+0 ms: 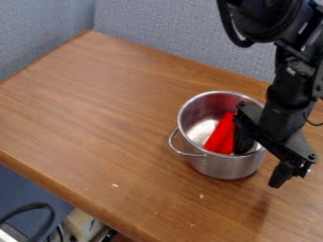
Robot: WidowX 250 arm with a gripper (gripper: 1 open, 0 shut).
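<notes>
A steel pot (220,164) with a wire handle stands on the right part of the wooden table. A red object (220,135) lies inside it. My black gripper (270,147) is at the pot's right side, partly over its rim and opening, with its lower fingertip outside the pot on the right. I cannot tell from this view whether anything is between the fingers or how far apart they are.
The table's left half and near-left area are clear. A grey-blue padded wall runs behind and left of the table. Dark cables show below the table's lower-left edge.
</notes>
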